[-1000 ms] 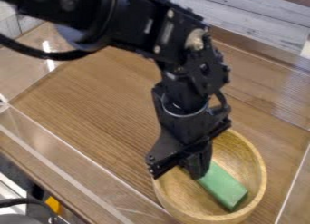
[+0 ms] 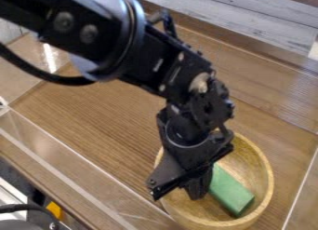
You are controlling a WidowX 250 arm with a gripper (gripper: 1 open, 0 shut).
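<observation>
A green block [image 2: 232, 191] lies in a round wooden bowl [image 2: 254, 167] at the lower right. My gripper [image 2: 187, 187] hangs over the left part of the bowl, just left of the block, with its lower end down inside the rim. It looks shut, with nothing visible between its fingers, though the arm hides part of it and the upper end of the block.
The wooden table [image 2: 81, 117] is bare to the left and behind. A clear panel edge runs along the lower left, with black cables and a yellow object [image 2: 54, 209] beyond it. A pale plank wall stands at the back.
My gripper has moved a little lower into the bowl over the last second, and the arm's upper part has tilted. The block shows no clear movement.
</observation>
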